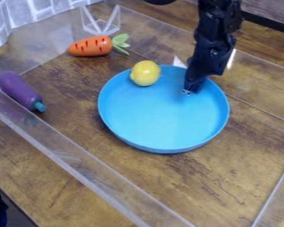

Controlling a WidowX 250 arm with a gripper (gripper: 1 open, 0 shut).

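Note:
The black gripper (194, 82) reaches down from the top right to the back right part of the blue plate (162, 115), its tips low over the plate. It looks shut, and nothing clearly shows between its fingers. A yellow round object (145, 73), like a lemon, rests at the plate's back left, apart from the gripper. Something white shows behind the gripper at the plate's edge, partly hidden.
A toy carrot (92, 46) lies at the back left. A purple eggplant-like toy (19, 91) lies at the left. Bare wooden table (227, 186) is free at the front and right. Clear strips or walls border the left side.

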